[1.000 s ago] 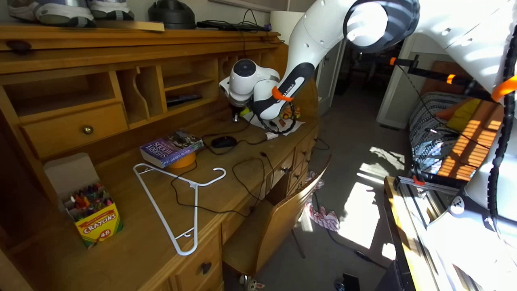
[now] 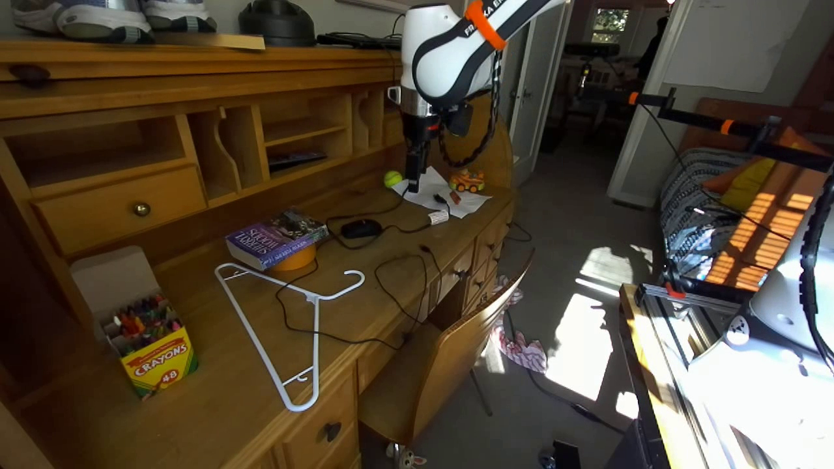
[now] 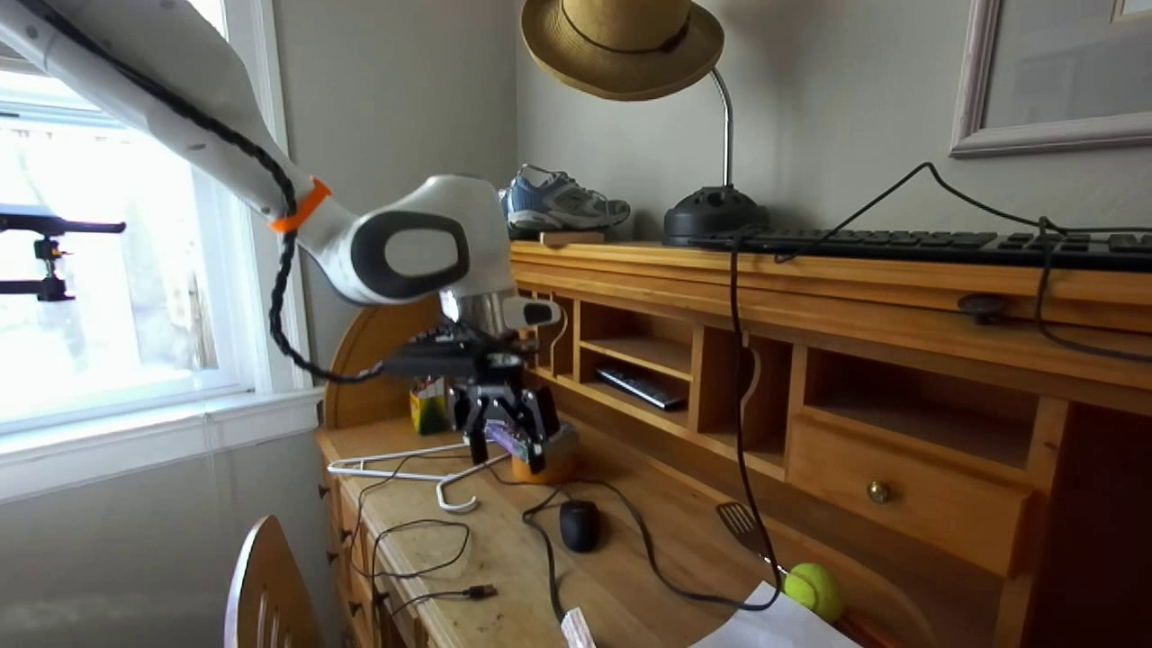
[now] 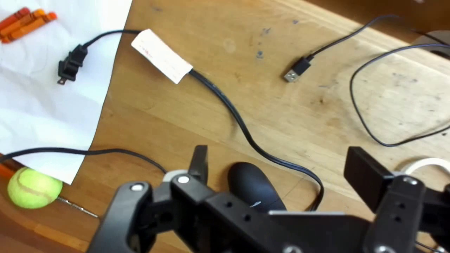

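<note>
My gripper is open above the wooden desk, with nothing held between its fingers. Below it in the wrist view lies a black mouse [image 4: 255, 185], partly covered by the gripper's body. A black power cord with a white label [image 4: 162, 55] curves past the mouse; its plug [image 4: 72, 64] rests on white paper [image 4: 80, 105]. The tennis ball [image 4: 33, 188] sits by the paper's edge, near a metal utensil shaft [image 4: 78, 206]. Several orange-red crayons [image 4: 27, 24] lie on the paper. In exterior view 2 a fork-like utensil [image 3: 745, 529] lies beside the ball.
A white hanger [image 2: 316, 344], a purple book [image 2: 273, 238] on an orange container [image 2: 295, 258] and a crayon box [image 2: 160, 355] occupy the desk's other end. Cubbies [image 2: 305, 125] line the back. A toy vehicle [image 2: 467, 181] stands by the paper. Loose cables cross the surface.
The arm has lifted from low over the desk near the ball and paper. The gripper now hangs higher and slightly to the right in exterior view 1. Desk objects look unmoved.
</note>
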